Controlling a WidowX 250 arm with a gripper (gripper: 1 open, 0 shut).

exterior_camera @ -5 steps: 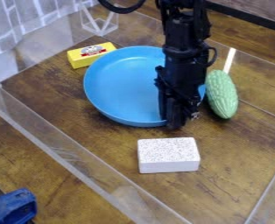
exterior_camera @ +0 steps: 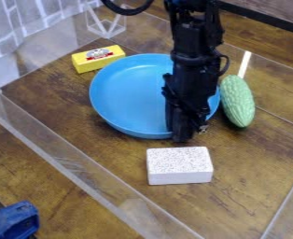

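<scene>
My black gripper point(exterior_camera: 187, 126) reaches down from the top centre over the right part of a blue bowl point(exterior_camera: 131, 93), its tip low at the bowl's near right rim. Its fingers are dark and overlap, so whether they are open or shut, or hold anything, is unclear. A white speckled block point(exterior_camera: 179, 164) lies just in front of the gripper. A pale green corn-like object point(exterior_camera: 236, 100) lies right of the bowl.
A yellow box point(exterior_camera: 98, 58) lies behind the bowl at the left. A blue object point(exterior_camera: 9, 224) is at the bottom left corner. Bare wooden surface is free at the right front and left.
</scene>
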